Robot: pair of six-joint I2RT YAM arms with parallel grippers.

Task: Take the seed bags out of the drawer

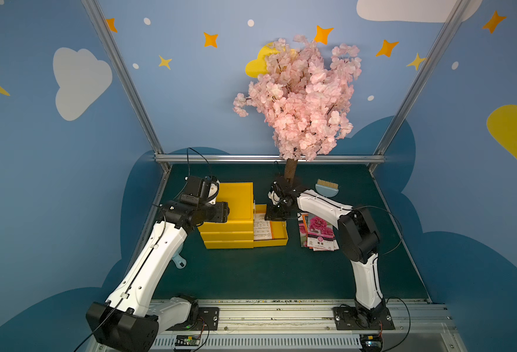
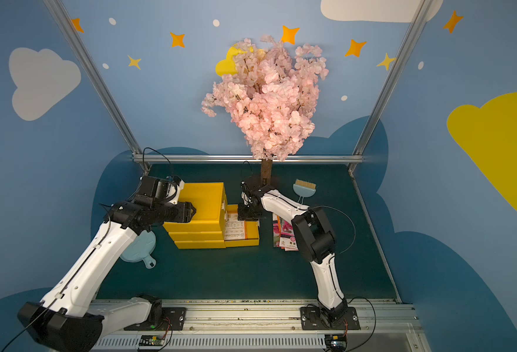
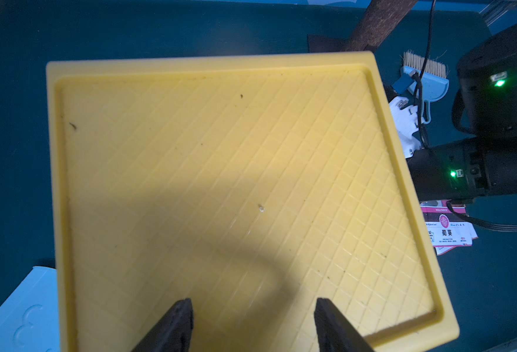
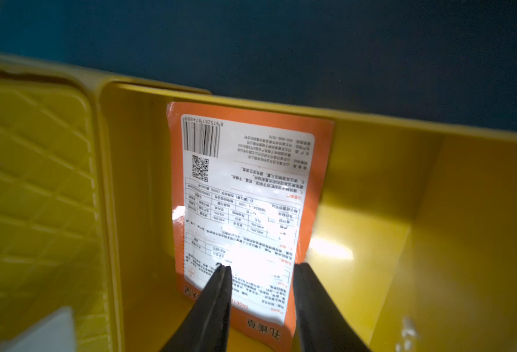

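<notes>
One seed bag [image 4: 246, 205], white with an orange border and printed text, lies flat in the pulled-out yellow drawer [image 4: 364, 234] in the right wrist view. My right gripper is over its lower end, open, with a gap between the fingers and nothing gripped. Outside the drawer, to its right, several pink-flowered seed bags [image 1: 320, 233] lie overlapped on the table, partly under the right arm. Above the top of the yellow cabinet [image 3: 223, 176], my left gripper stands open with nothing between its fingers.
A blue brush [image 1: 327, 187] lies at the back right, near the tree trunk [image 1: 290, 170]. A light blue dustpan [image 2: 141, 249] rests left of the cabinet. The green table [image 1: 258, 275] is clear in front.
</notes>
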